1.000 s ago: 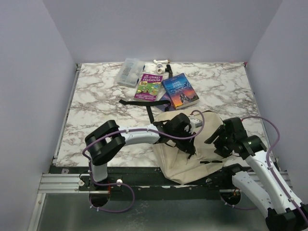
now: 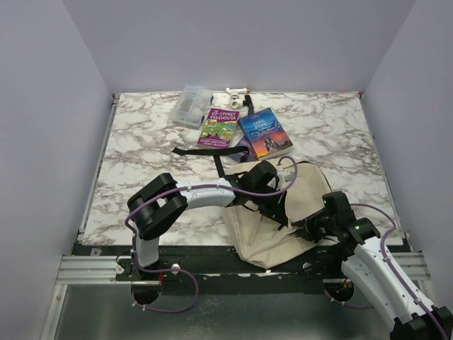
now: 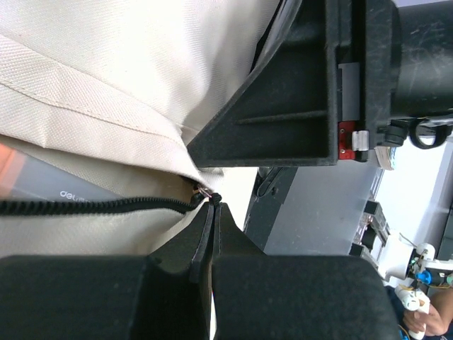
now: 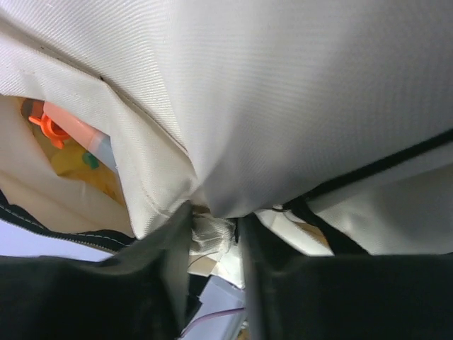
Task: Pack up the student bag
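The cream student bag [image 2: 262,244] lies on the table's front half, its front end hanging past the edge. My left gripper is shut with its tips at a small metal zipper pull [image 3: 203,191], where a black zipper [image 3: 106,206] ends; what lies between the tips is too small to tell. My right gripper is part open at the bag's front right, with a fold of bag cloth [image 4: 212,235] between its blurred fingers. Through the bag's opening, a clear case marked "deli" [image 3: 56,177] shows inside.
Behind the bag lie a purple-green book [image 2: 218,127] and a blue book [image 2: 265,132], with a clear plastic box [image 2: 191,106] and a white item [image 2: 236,98] farther back. Black straps [image 2: 205,151] stretch left. Table left and back right is bare.
My right gripper has come down and left onto the bag's front right, its fingers drawing closer together. The left arm has barely moved.
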